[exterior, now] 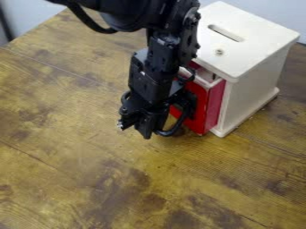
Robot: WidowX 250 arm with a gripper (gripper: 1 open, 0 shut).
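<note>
My black gripper point(146, 125) hangs low over the wooden table, just in front of a white wooden box point(249, 80) with a slot in its top. The box's red front panel point(208, 105) faces me, partly hidden behind the gripper and its cables. Whether the fingers are open or shut, or hold anything, is hard to tell against the dark body.
The wooden table point(72, 161) is bare to the left and in front. The white box fills the upper right. A pale surface shows beyond the table's edge at the top left.
</note>
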